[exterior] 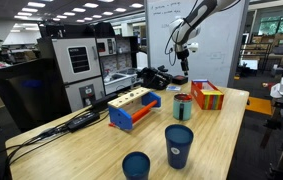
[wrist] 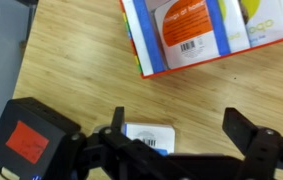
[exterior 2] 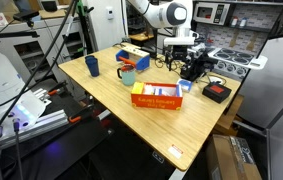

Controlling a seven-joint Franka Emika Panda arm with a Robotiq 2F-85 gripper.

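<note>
In the wrist view my gripper is open, its two dark fingers wide apart with nothing held between them. Beneath it on the wooden table lies a small white and blue item [wrist: 151, 136], partly covered by the gripper. Just ahead is the red box [wrist: 176, 66] with packets inside; it shows as an orange-red carton [exterior 2: 157, 101] in exterior view 2. A black block with a red label [wrist: 28, 136] sits to the left in the wrist view. Exterior view 1 has the gripper [exterior: 178, 49] raised above the table's far end, too small for detail.
A green mug [exterior 2: 128, 77] stands near the carton. Two dark blue cups [exterior: 178, 146] and a wood-and-blue toy rack [exterior: 134, 107] occupy the table's other end. Dark tangled gear [exterior 2: 196, 66] lies along the back edge. The front of the table in exterior view 2 is clear.
</note>
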